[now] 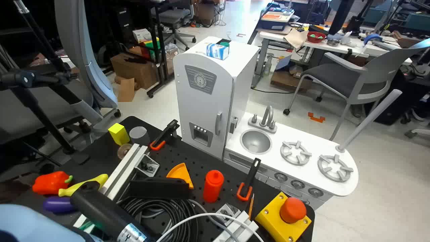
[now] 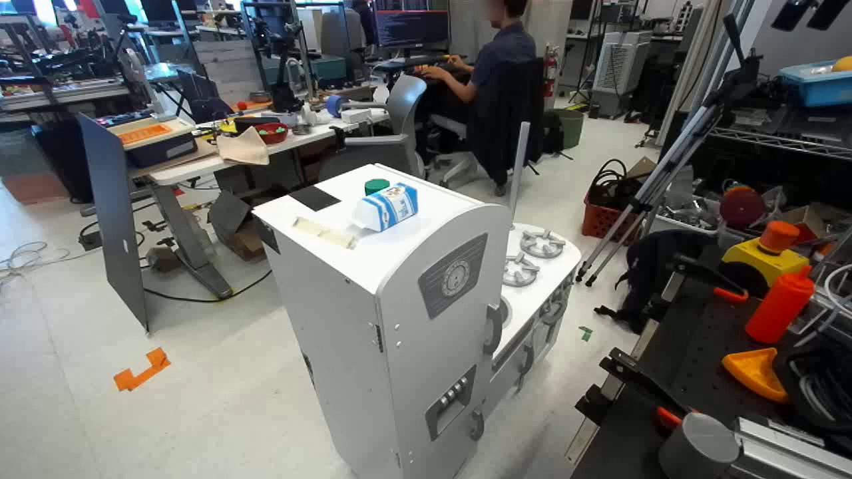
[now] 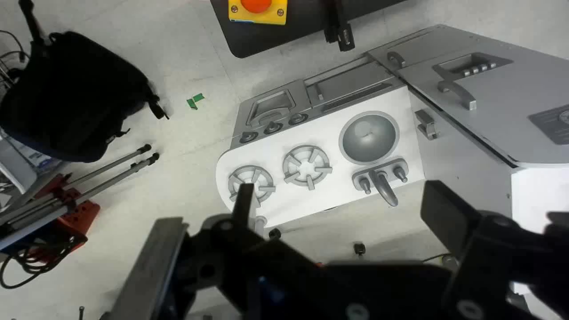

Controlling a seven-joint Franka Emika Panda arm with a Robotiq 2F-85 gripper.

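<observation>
My gripper shows at the bottom of the wrist view, its two dark fingers [image 3: 446,205] spread wide with nothing between them. Beyond and below it is a white-and-grey toy kitchen with a round sink [image 3: 369,138], a faucet [image 3: 382,187] and two burners [image 3: 306,167]. A tall toy fridge [image 1: 203,105] adjoins the counter, its door handle [image 1: 218,123] on the front. On the fridge's top lie a blue-and-white carton [image 2: 387,207] and a green round object [image 2: 376,186] beside it. Neither exterior view shows the gripper.
A black pegboard table [image 1: 157,169] faces the kitchen, bearing a red bottle [image 1: 213,186], a yellow box with a red button [image 1: 284,217], an orange wedge [image 1: 181,174], toy vegetables and cables. A grey post [image 1: 371,119] rises at the counter's end. Open floor surrounds the kitchen.
</observation>
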